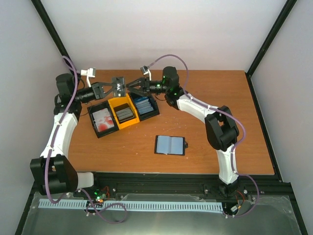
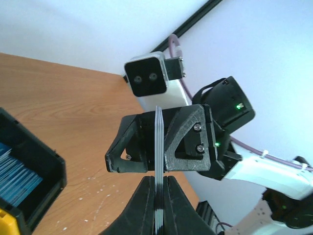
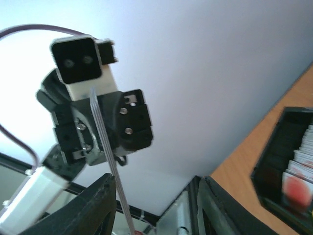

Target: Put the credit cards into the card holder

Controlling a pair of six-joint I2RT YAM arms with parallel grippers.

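Raised above the box, dark grey cards are gripped by my left gripper. In the left wrist view these cards stand edge-on, as thin layers pressed together between the shut fingers. My right gripper faces them from the right, its fingers part open. The right wrist view shows the cards' edge reaching down close to the left one of its fingers; whether they touch cannot be told. On the table lies the open card holder, black with pale blue-grey pages.
A three-part box stands under the grippers: a black section with white-and-red cards, a yellow section with dark cards, a black section with blue cards. The table's right side is bare.
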